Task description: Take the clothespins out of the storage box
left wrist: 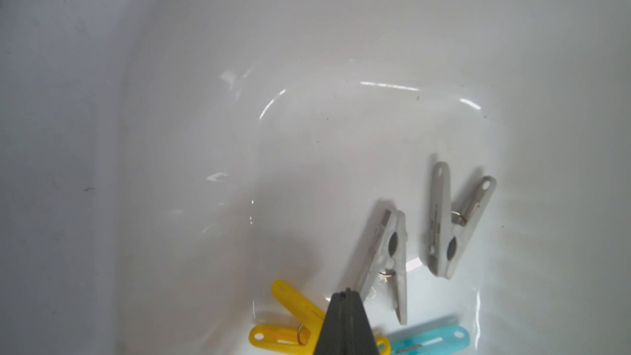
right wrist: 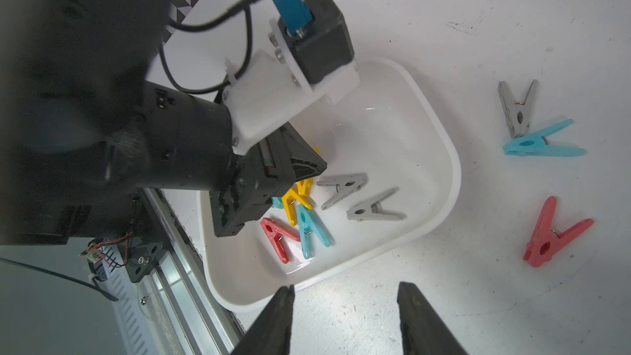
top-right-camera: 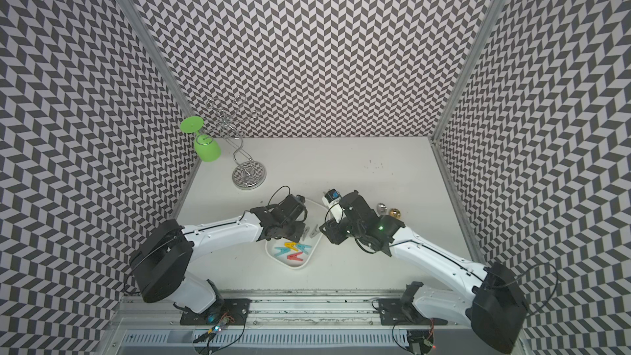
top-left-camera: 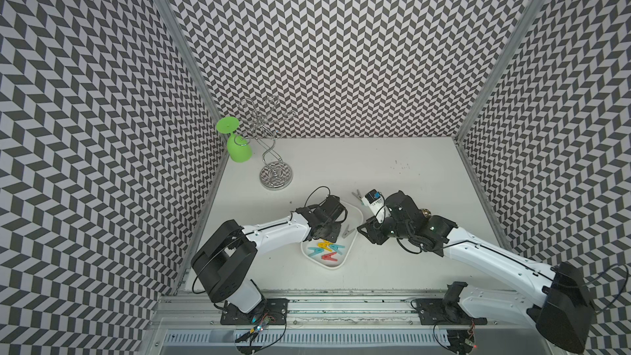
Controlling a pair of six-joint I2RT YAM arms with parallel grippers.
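My left gripper is shut over the white storage box (right wrist: 441, 157), nothing between its fingers. In the left wrist view a grey clothespin (left wrist: 392, 249) lies on the box floor just right of the fingertips, outside them. A second grey clothespin (left wrist: 453, 223) rests further right. Yellow clothespins (right wrist: 291, 207), two blue ones (right wrist: 309, 226) and a red one (right wrist: 278, 235) also lie in the box, partly behind the left gripper in the right wrist view. My right gripper stands open and empty, beside the box's right side.
On the table right of the box lie a grey clothespin (right wrist: 518, 115), a blue clothespin (right wrist: 540, 144) and a red clothespin (right wrist: 549, 236). A wire stand (top-left-camera: 276, 175) with a green cup (top-left-camera: 240, 150) occupies the back left. Open table stretches behind the right arm.
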